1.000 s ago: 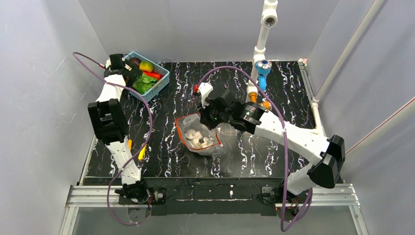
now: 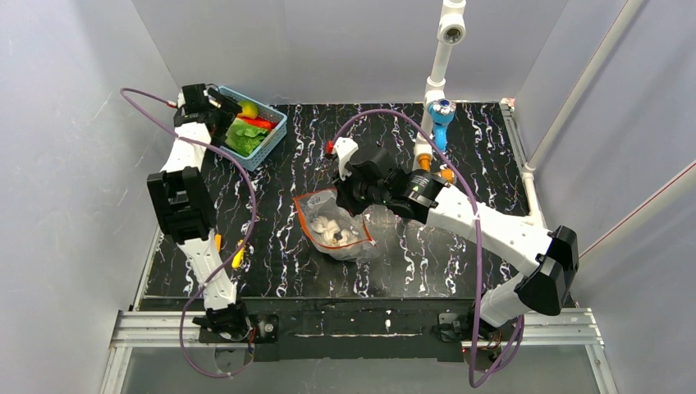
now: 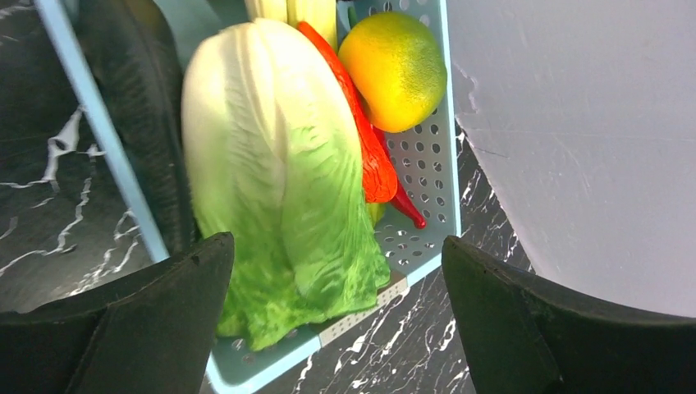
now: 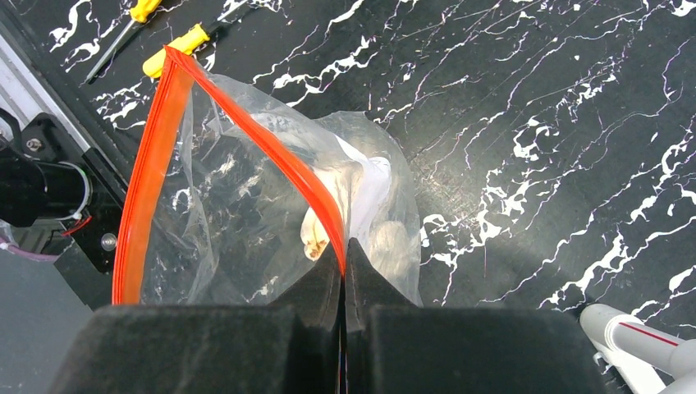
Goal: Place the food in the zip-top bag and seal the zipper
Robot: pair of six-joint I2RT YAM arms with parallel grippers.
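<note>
At the back left a blue basket (image 2: 277,133) holds produce: lettuce (image 3: 287,213), a red pepper (image 3: 373,172), a yellow-green mango (image 3: 392,70) and a long dark item (image 3: 135,98). My left gripper is open over the lettuce, nothing between its fingers. The zip top bag (image 2: 345,250), with orange zipper rim and pale contents (image 2: 328,231), lies mid-table. In the right wrist view my right gripper is shut on the bag's orange rim (image 4: 271,144), which rises in an open loop.
Yellow-handled screwdrivers (image 4: 176,51) lie on the table's left. A white pipe stand (image 2: 439,61) with a blue fitting (image 2: 440,123) stands at the back right. Grey walls border the table.
My left gripper has shifted slightly up toward the back over the basket. The right arm and bag are unchanged.
</note>
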